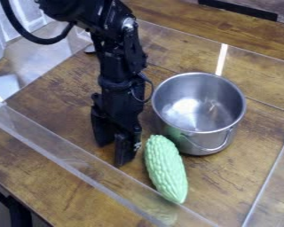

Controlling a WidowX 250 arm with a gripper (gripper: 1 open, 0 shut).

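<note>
My black gripper [116,142] is down low on the wooden surface, just left of a green bitter melon and in front-left of a steel pot [206,106]. Its fingers are dark and overlap, so I cannot tell whether it is open or shut. The bitter melon lies lengthwise toward the front, near the pot's base. The pot stands upright and looks empty.
A clear plastic wall [85,168] runs along the front left, with another at the right. Bare wood [50,106] lies to my left and behind the pot.
</note>
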